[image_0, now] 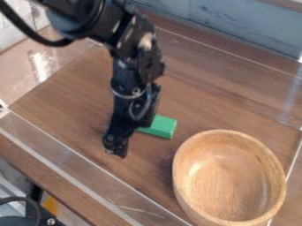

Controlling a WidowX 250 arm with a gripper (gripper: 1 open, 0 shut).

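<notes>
The black arm reaches down from the upper left to the middle of the wooden table, its gripper (125,138) low over the surface at the left end of a green block (160,126). The gripper is open, and the arm hides part of the block. Whether the fingertips touch the block cannot be told. A round wooden bowl (229,173) stands at the lower right, right of the block.
The table (236,84) is clear behind the bowl and to the left of the arm. A clear rail runs along the front left edge. A pale blue wall (236,31) bounds the back.
</notes>
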